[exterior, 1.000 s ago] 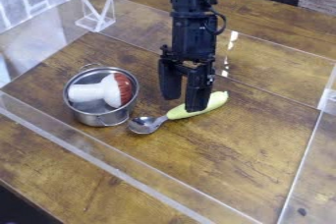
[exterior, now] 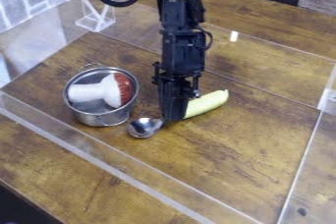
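Note:
My black gripper [exterior: 175, 106] is lowered to the table at the middle of the view, shut, its tips at the handle of a metal spoon [exterior: 144, 127]; whether anything thin is between them cannot be made out. A pale yellow-green elongated object [exterior: 207, 102] lies right beside the tips, partly behind them. To the left stands a metal pot [exterior: 104, 113] holding a white object [exterior: 92, 93] with a red top.
The wooden table [exterior: 237, 159] is clear at the front and right. Transparent panels or edges run along the left and right sides. A small white rack [exterior: 94, 17] stands at the back left.
My gripper has moved down to the spoon handle, and its fingers have drawn together from a wider spread.

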